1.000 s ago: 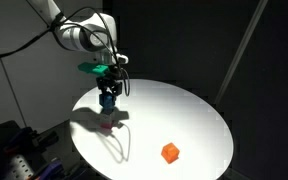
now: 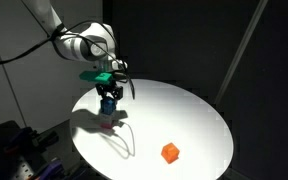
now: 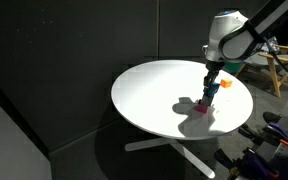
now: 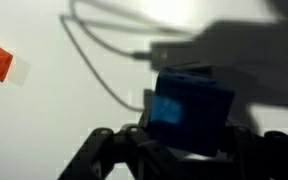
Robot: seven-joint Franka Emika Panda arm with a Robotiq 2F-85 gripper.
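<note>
A blue block (image 4: 189,108) fills the space between the fingers of my gripper in the wrist view, and the fingers are shut on it. In exterior view 1 the gripper (image 2: 110,93) points down over the left part of the table, with the blue block (image 2: 108,105) under it. Directly below is a pale block with a pink-red one (image 2: 106,125) at the bottom, standing on the table. Whether the blue block touches the pale one, I cannot tell. The red block (image 3: 201,107) also shows low beside the gripper in exterior view 2.
An orange cube (image 2: 170,153) lies apart on the white round table (image 2: 174,110), toward its front. Most of the tabletop on the right is bare. Shadows of the arm and its cable cross the surface. A wooden chair (image 3: 282,65) stands beyond the table.
The arm and gripper have come down slightly with the blue block, closer over the lower blocks. The orange cube and the red block have stayed put.
</note>
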